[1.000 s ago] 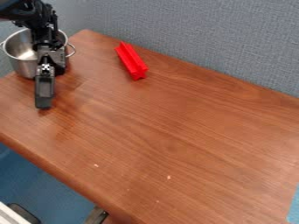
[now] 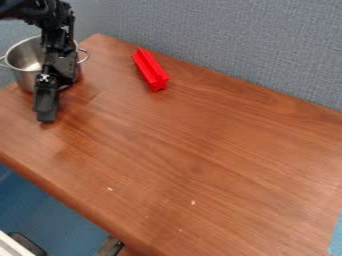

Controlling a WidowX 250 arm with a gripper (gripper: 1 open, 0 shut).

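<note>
My black gripper [image 2: 48, 106] reaches down from the top left, low in front of a steel pot [image 2: 24, 62] at the table's far left corner, hiding part of it. Whether its fingers are open or shut, or hold anything, I cannot tell. A red elongated block [image 2: 150, 68] lies apart, right of the pot near the back edge.
The wooden table [image 2: 214, 170] is bare across the middle and right. A grey padded wall [image 2: 241, 50] runs along the back. Blue floor shows past the front left edge.
My gripper has shifted very slightly left and its outline looks a little different. The pot has shifted slightly toward the front, and the red block looks unmoved.
</note>
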